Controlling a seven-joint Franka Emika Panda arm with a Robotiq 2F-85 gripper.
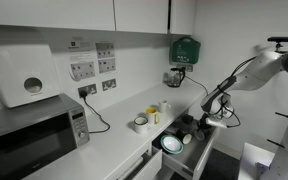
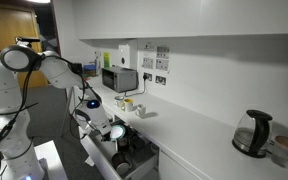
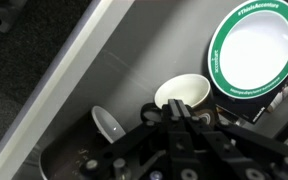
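In the wrist view my gripper is shut, its dark fingertips close together in front of a dark mug with a white inside; nothing shows between them. Whether they touch the mug, I cannot tell. A white dish with a green printed rim [image 3: 220,62] lies beyond it at the upper right. At the lower left is a dark vessel with a pale rim [image 3: 106,124]. From the first exterior view, my gripper [image 1: 206,123] hangs over the right end of an open drawer, to the right of the green-rimmed dish [image 1: 172,144].
On the counter stand several mugs, including a yellow one [image 1: 153,116] and a white one [image 1: 141,125]. A microwave [image 1: 46,130] sits to the left. The second exterior view shows a kettle [image 2: 251,133] and much bare counter. The drawer's front wall [image 3: 69,75] is close by.
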